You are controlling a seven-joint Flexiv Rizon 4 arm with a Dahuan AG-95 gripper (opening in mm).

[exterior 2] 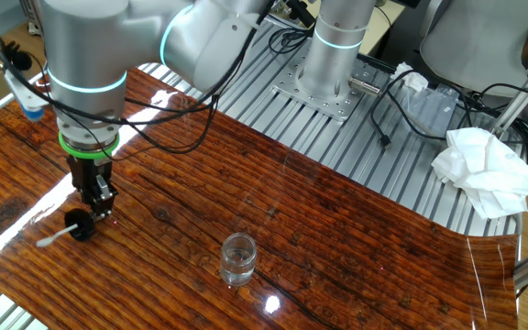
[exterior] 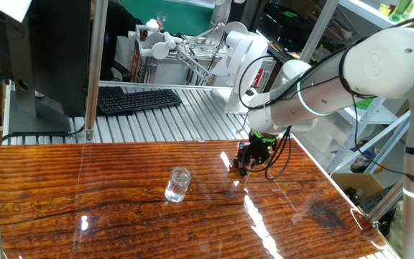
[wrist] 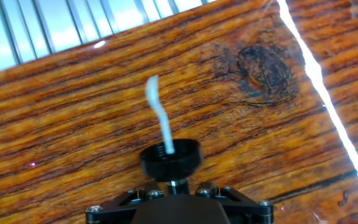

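Note:
A black round cap (wrist: 171, 160) with a limp white strand (wrist: 160, 117) rising from it is in the wrist view, its silvery neck between my fingers. My gripper appears shut on that neck. In exterior view 2 the cap (exterior 2: 79, 224) sits at the tips of my gripper (exterior 2: 101, 213), low over the wooden table, its strand (exterior 2: 55, 236) pointing left. Whether it touches the wood cannot be told. Apart from the gripper, a clear glass jar (exterior: 177, 185) with clear liquid stands upright on the tabletop; exterior view 2 also shows the jar (exterior 2: 238, 260), open at the top.
Bare wood surrounds the jar on the table (exterior: 85, 173). Loose cables (exterior 2: 177, 142) hang along my arm. Beyond the far edge are a keyboard (exterior: 139, 101) and a monitor (exterior: 52, 57); crumpled white tissue (exterior 2: 484, 172) lies on the metal slats.

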